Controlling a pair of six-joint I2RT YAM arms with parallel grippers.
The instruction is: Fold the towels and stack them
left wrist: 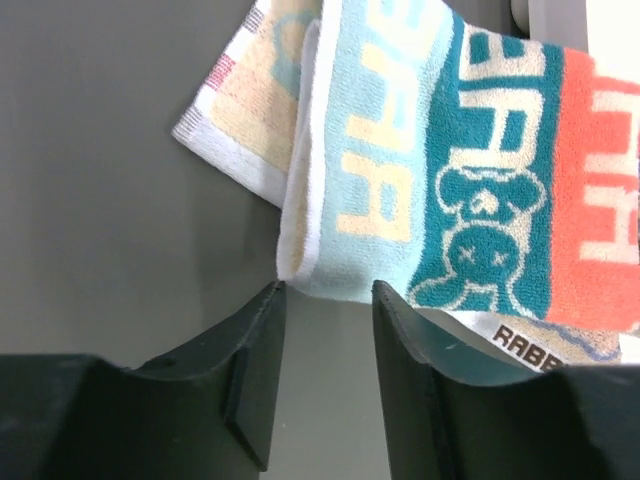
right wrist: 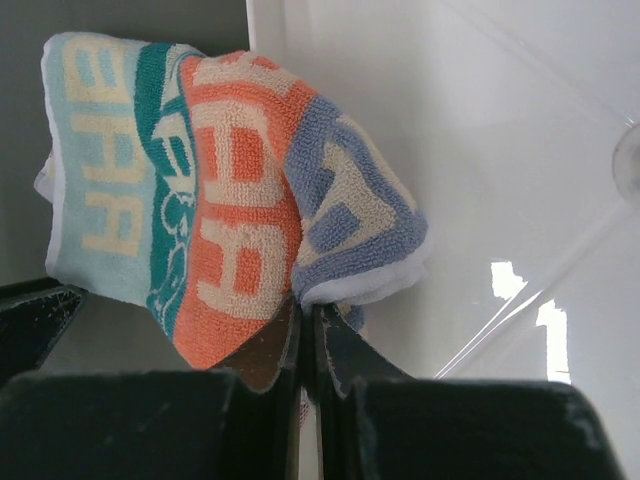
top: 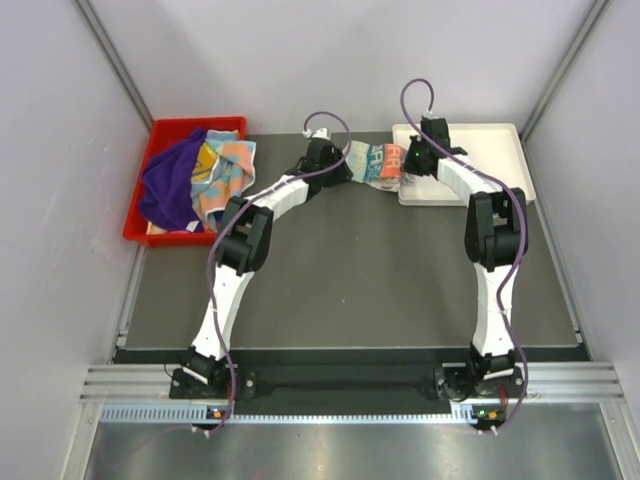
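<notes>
A folded towel with teal, orange and pale blue lettered bands [top: 376, 160] lies between the grippers at the back centre, partly on the white tray's edge. My left gripper stands part open, its fingertips at the towel's near pale corner. My right gripper is shut on the blue and orange end of the towel [right wrist: 350, 220] above the white tray [top: 480, 150].
A red bin [top: 136, 215] at the back left holds purple, yellow and multicoloured towels [top: 172, 180]. The front and middle of the dark table [top: 340, 280] are clear.
</notes>
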